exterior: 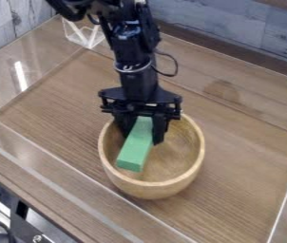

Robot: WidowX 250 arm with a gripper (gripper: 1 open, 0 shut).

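Note:
A tan round bowl (172, 180) stands on the wooden table. Inside it a green bar-shaped object (133, 152) lies tilted lengthwise, its upper end under the black gripper (141, 123), which reaches down into the bowl's back part. The gripper is shut on the green object; its fingertips are mostly hidden by the wrist and the object.
Bare wooden table (241, 128) lies to the right and left of the bowl. Pale walls run along the back, with a clear plastic piece (80, 30) at the back left. A dark cable is at the lower left corner.

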